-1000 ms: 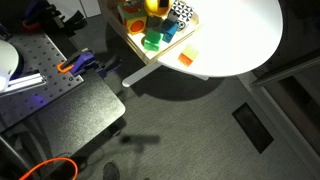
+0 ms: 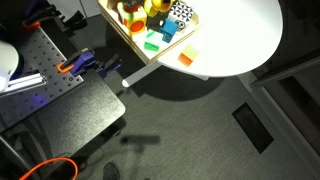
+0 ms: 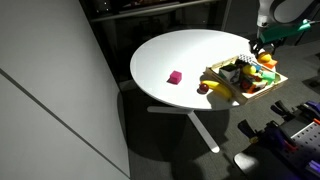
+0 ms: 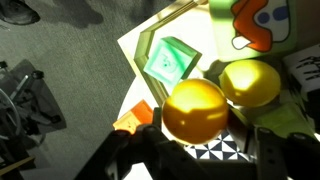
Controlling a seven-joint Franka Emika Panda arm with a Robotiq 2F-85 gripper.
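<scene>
In the wrist view a round orange fruit [image 4: 195,110] sits in front of my gripper, whose dark fingers stand apart on either side of its lower part. Whether they press on it cannot be told. Exterior view 2 shows the gripper [image 3: 265,50] over the right part of the wooden tray [image 3: 243,98], at the orange [image 3: 265,59]. A yellow lemon-like fruit [image 4: 250,83] lies close beside the orange in the wrist view. A green box [image 4: 171,61] occupies the tray's corner.
An orange block [image 2: 188,56] lies on the white table [image 2: 240,35] just outside the tray. Farther along are a banana [image 3: 213,84], a red round item [image 3: 203,88] and a magenta block [image 3: 175,77]. The table's far side is largely clear.
In exterior view 1 the orange and gripper at the top edge have shifted slightly, and the items in the tray appear differently covered. The orange block outside stays put.
</scene>
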